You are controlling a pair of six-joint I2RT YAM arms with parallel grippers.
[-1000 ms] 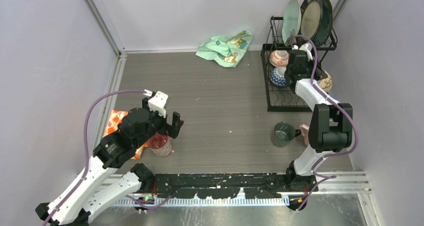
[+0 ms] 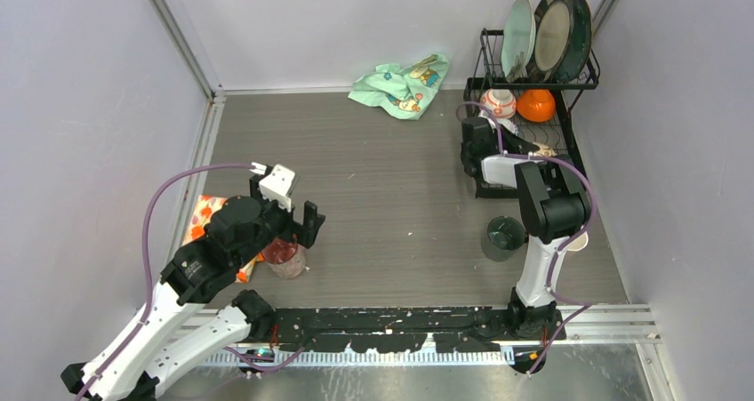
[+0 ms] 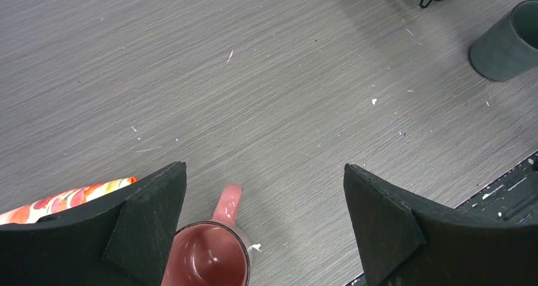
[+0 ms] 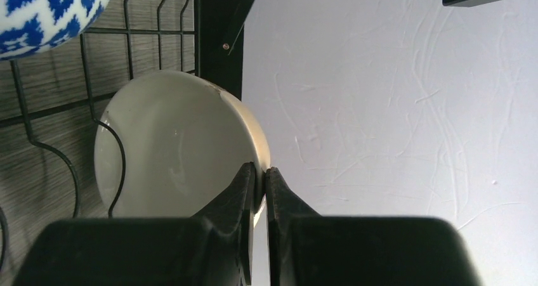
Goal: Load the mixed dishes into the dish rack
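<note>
A pale bowl or small plate (image 4: 171, 140) sits on edge among the wire tines of the rack's lower tier, my right gripper shut on its rim in the right wrist view. A blue-and-white bowl (image 4: 44, 10) is beside it. The dish rack (image 2: 525, 85) holds plates (image 2: 553, 36) above, an orange bowl (image 2: 535, 104) and a red-patterned bowl (image 2: 498, 102) below. My left gripper is open above a pink mug (image 3: 206, 257). A dark green mug (image 2: 505, 239) stands below the rack.
A green cloth (image 2: 400, 88) lies at the back. An orange patterned cloth (image 3: 63, 200) is partly under the left arm. The middle of the table is clear; the right wall is close beside the rack.
My right arm has swung left and lower into the rack's lower tier, tilting over with the bowl in its gripper. My left arm has barely moved.
</note>
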